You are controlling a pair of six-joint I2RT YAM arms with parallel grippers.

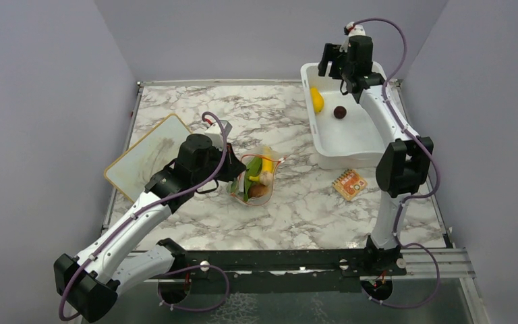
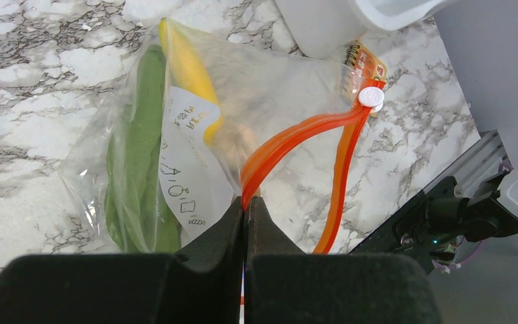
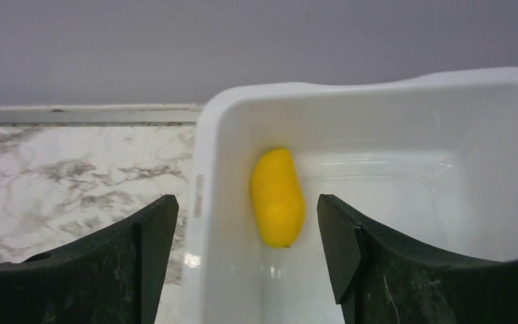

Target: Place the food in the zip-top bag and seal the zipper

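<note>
My left gripper is shut on the orange-zippered edge of the clear zip top bag [image 2: 283, 77]. The bag's mouth stands open, with a white slider [image 2: 371, 98] at its far corner. Inside lie a long green vegetable [image 2: 141, 148], a yellow food [image 1: 267, 165] and some brownish pieces [image 1: 257, 190]. Over the back of the white bin my right gripper stands open, nothing between its fingers. A yellow mango-shaped food [image 3: 278, 199] lies in the bin below it, near the left wall. A dark round item [image 1: 340, 112] is on the bin floor.
The white bin [image 1: 317, 142] fills the back right of the marble table. An orange packet [image 1: 349, 183] lies in front of it. A gold-edged board [image 1: 141, 158] rests at the left. The table between bag and bin is clear.
</note>
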